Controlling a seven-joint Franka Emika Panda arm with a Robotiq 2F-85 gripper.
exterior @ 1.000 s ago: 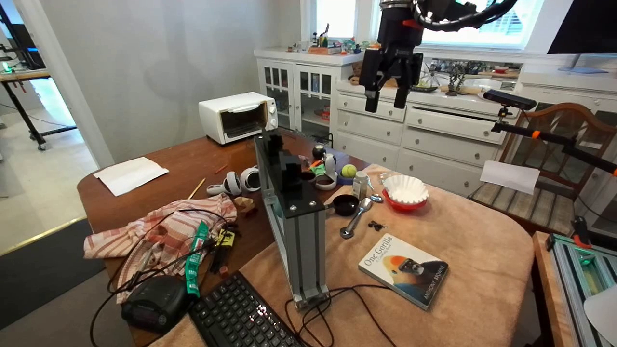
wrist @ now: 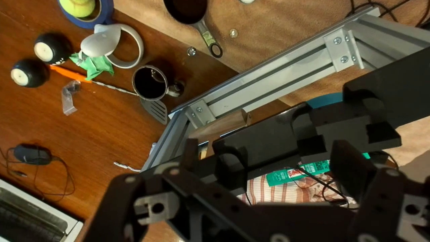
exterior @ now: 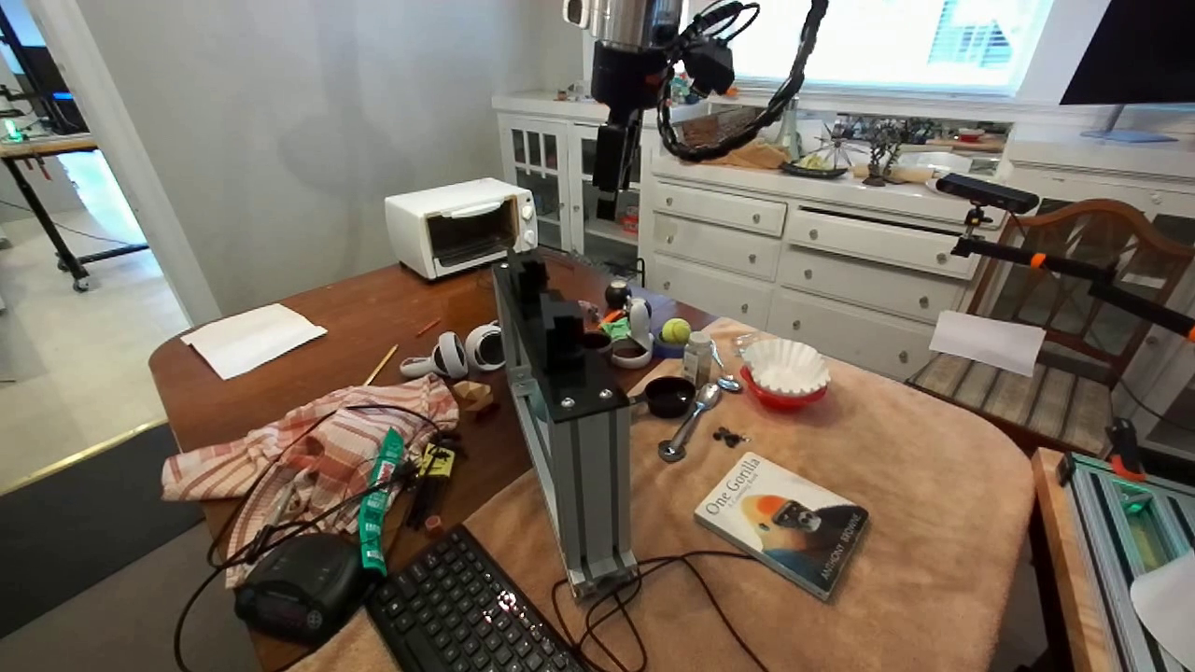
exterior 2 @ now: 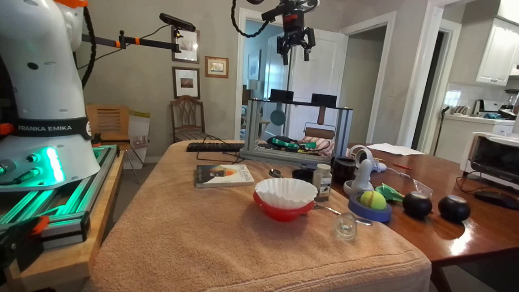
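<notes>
My gripper [exterior 2: 294,57] hangs open and empty in the air above a metal frame [exterior 2: 245,129]. Its two fingers [wrist: 189,155] show at left and right in the wrist view, with black holders on the frame's top bar [wrist: 266,137] visible between the two. Two black holders stand on that bar. Under it, in exterior view 2, are a teal disc [exterior 2: 277,117] and a brown roller [exterior 2: 319,132]. In exterior view 1 the gripper [exterior: 611,202] is seen nearly edge-on, clear above the frame.
On the towel lie a book [exterior: 781,523], a red bowl [exterior 2: 282,211] with a white paper liner [exterior 2: 286,190], and a bottle [exterior 2: 322,182]. A mug [wrist: 149,82], a tennis ball [exterior 2: 373,199] and a toaster oven [exterior: 461,228] are on the table. The towel's front area is bare.
The arm has swung left in exterior view 1, and the gripper has turned so that its fingers now nearly overlap there. The things on the table look unmoved.
</notes>
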